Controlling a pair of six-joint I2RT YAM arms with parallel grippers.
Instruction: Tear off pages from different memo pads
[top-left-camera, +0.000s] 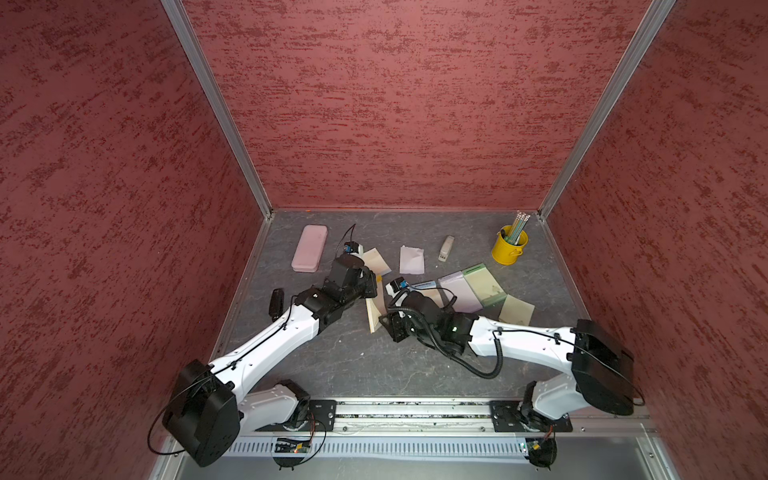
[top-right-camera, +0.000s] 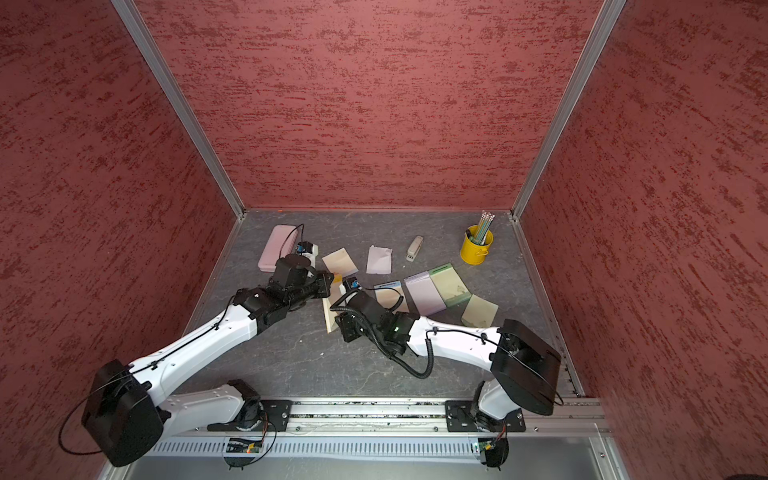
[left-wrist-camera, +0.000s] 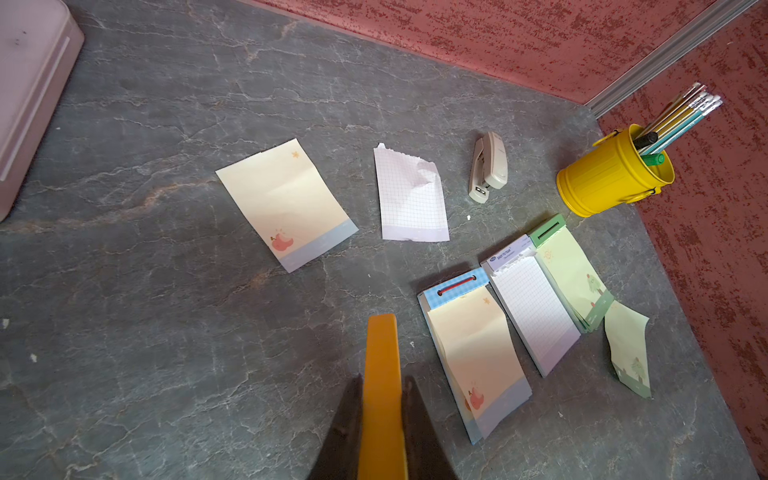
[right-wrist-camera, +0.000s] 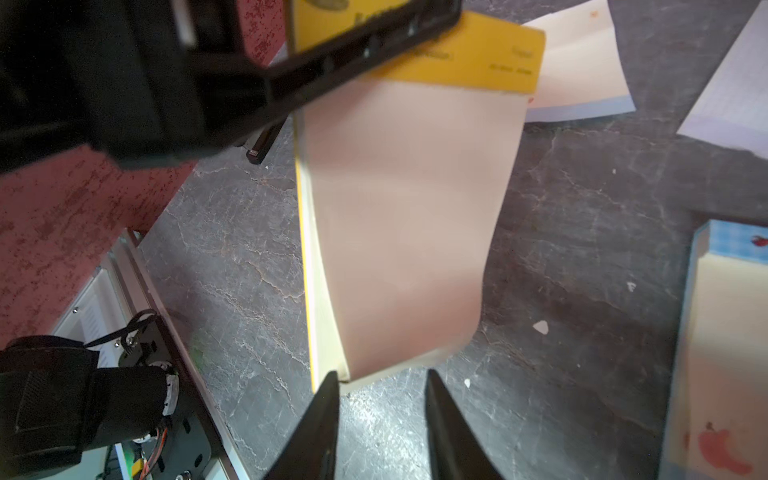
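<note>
A memo pad with a yellow header (right-wrist-camera: 480, 56) hangs upright from my left gripper, which is shut on its top. In the right wrist view its cream pages (right-wrist-camera: 400, 224) face me, the lower end curling slightly. My right gripper stands part open at the pad's lower edge, its fingertips beside the bottom corner. To the right lie a blue-headed pad (left-wrist-camera: 476, 352), a lilac pad (left-wrist-camera: 532, 308) and a green pad (left-wrist-camera: 580, 276). Loose sheets lie on the table: cream (left-wrist-camera: 286, 204), lilac (left-wrist-camera: 408, 204) and pale green (left-wrist-camera: 628, 348).
A pink case (top-left-camera: 309, 246) is at the back left, a stapler (left-wrist-camera: 488, 168) at the back centre, a yellow pencil cup (left-wrist-camera: 600, 180) at the back right. The front strip of the table (top-right-camera: 320, 368) is bare.
</note>
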